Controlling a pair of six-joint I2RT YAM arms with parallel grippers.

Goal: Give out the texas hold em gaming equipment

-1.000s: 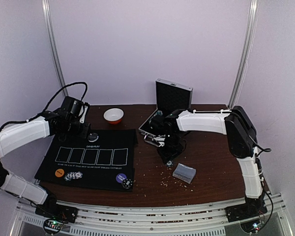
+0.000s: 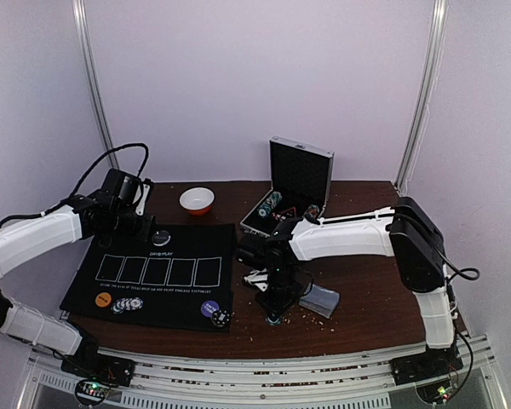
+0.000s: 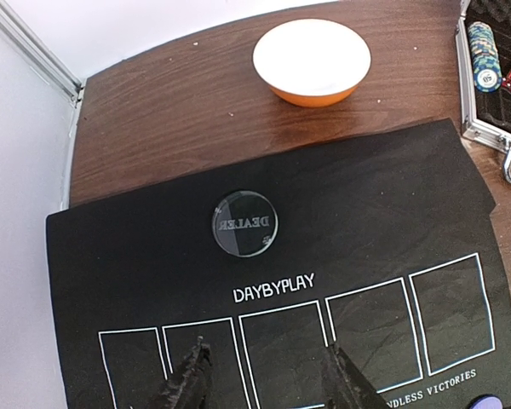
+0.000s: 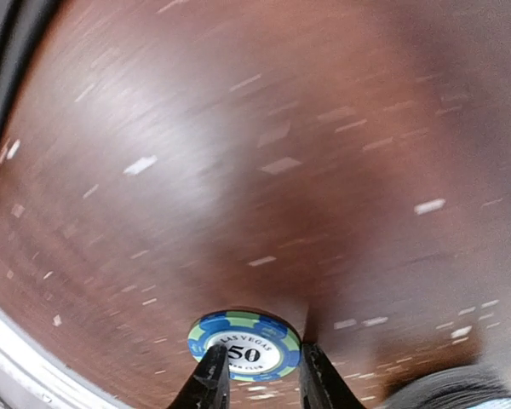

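Between the fingers of my right gripper is a blue and green poker chip [image 4: 244,345] marked 50; the gripper is shut on it above the bare wood. In the top view that chip [image 2: 273,321] shows just under the right gripper, near the table's front edge. My left gripper hangs over the black mat [image 3: 136,273], fingers part open and nothing between them. A clear dealer button [image 3: 245,223] lies on the mat. Along the mat's front are an orange disc [image 2: 103,300], a purple disc [image 2: 209,308], white chips [image 2: 128,304] and black chips [image 2: 221,318].
An open chip case [image 2: 301,170] stands at the back with chips inside. A white and orange bowl [image 2: 197,200] is behind the mat. A deck of cards lies right of the right gripper. Small pale bits litter the wood nearby.
My right arm has swung towards the front left, carrying the chip nearer the table's front edge. More of the case's inside shows now. The left arm has hardly moved.
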